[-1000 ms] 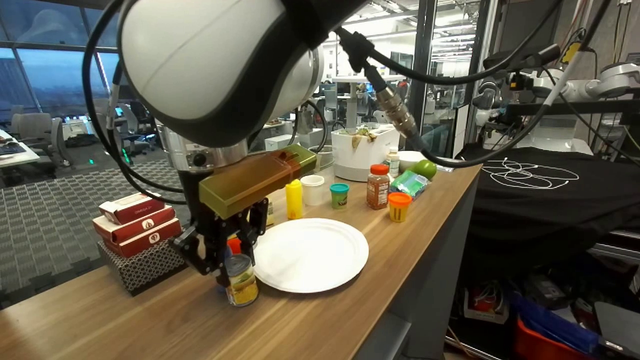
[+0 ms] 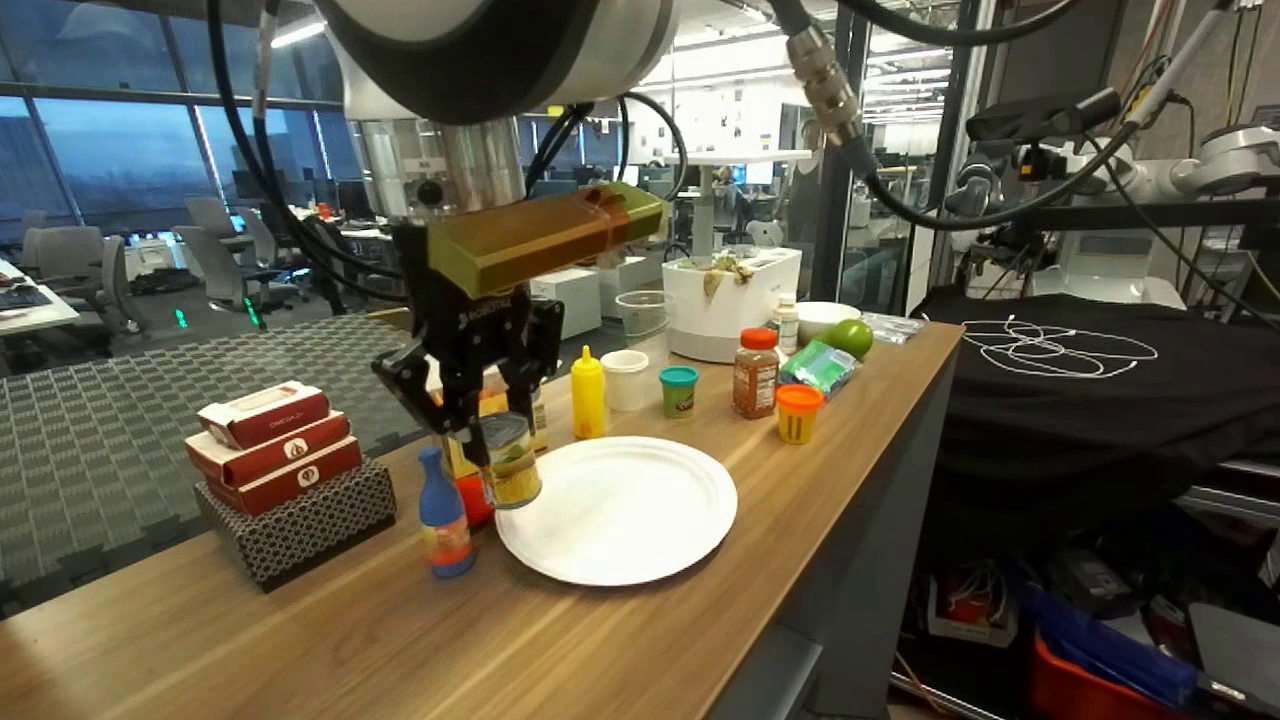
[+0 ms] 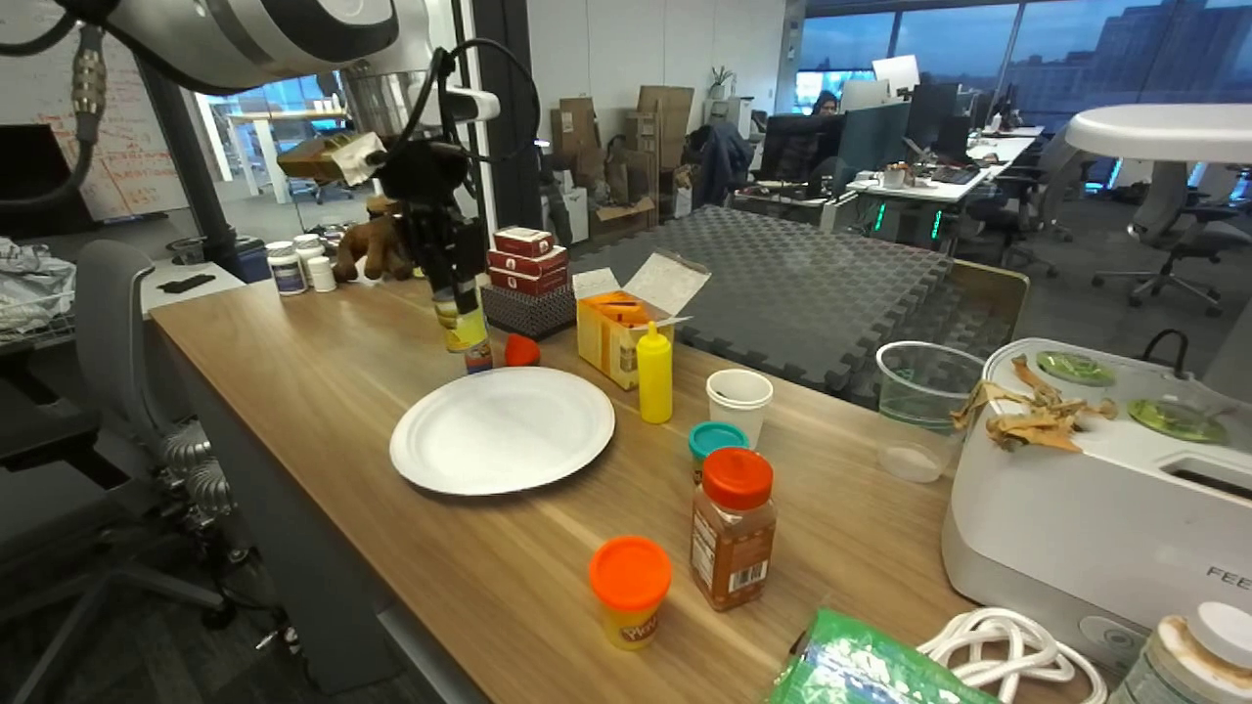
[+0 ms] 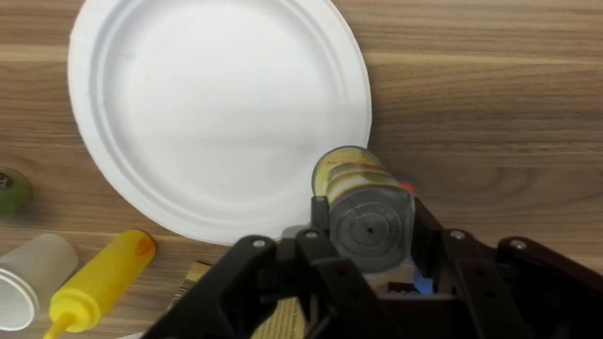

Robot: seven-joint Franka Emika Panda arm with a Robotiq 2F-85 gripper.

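A tin can with a yellow label hangs upright above the table, with my gripper shut on its sides. From overhead in the wrist view, the can's grey lid shows between the two fingers, and its far end overlaps the plate's rim. The empty white plate lies flat on the table beside and below the can. In exterior view 2 the can is in the air past the plate's far left edge.
A blue bottle stands close by the can, and a red object lies near it. Beyond the plate are a yellow squeeze bottle, an open box and white cups. The table's front is bare.
The can was low at the table left of the plate. My gripper has lifted it and carried it away from the near side, bringing the blue bottle into clear view.
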